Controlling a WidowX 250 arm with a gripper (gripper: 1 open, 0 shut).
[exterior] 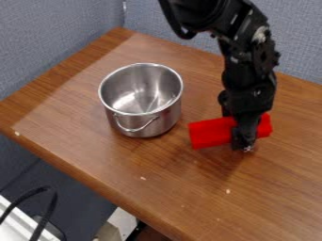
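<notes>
My black gripper (244, 137) points down over the right part of the wooden table and is shut on a red cylinder (209, 133), which lies sideways at table height. Its middle is hidden by the fingers. A shiny steel pot (141, 118) with a wire handle stands left of the cylinder, a short gap from its end.
The wooden tabletop (138, 179) is clear in front and to the right. Its left edge drops to a dark area with a white object (15, 228) and black cable at bottom left. Grey padded walls stand behind.
</notes>
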